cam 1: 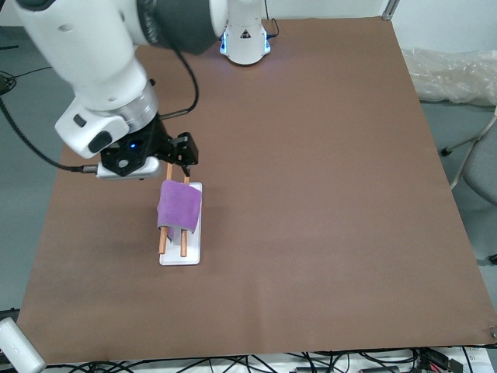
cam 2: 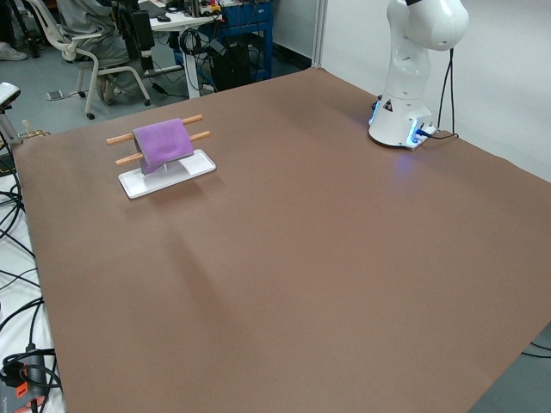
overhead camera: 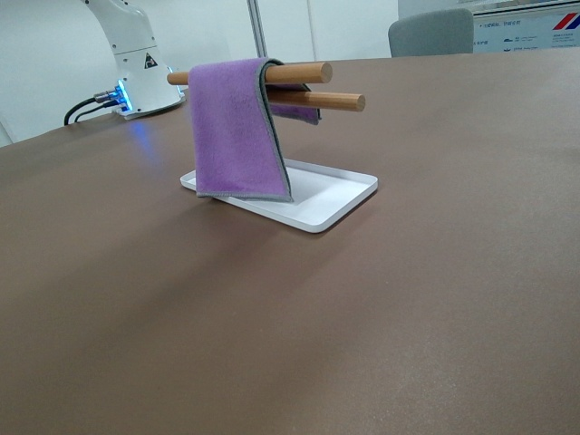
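Note:
In the left view my gripper hangs just above the far end of a rack with two wooden rods on a white tray. A purple cloth is draped over the rods, below and toward the viewer from the gripper. Whether the fingers are open or shut is hard to make out. The top view shows the cloth folded over the rods, hanging down over the tray. The gripper does not appear in the top view or in the right view, where the cloth also shows.
The brown table is clear around the rack. My own white arm's base stands at the table's edge at the top of the left view. Cables run along the near edge.

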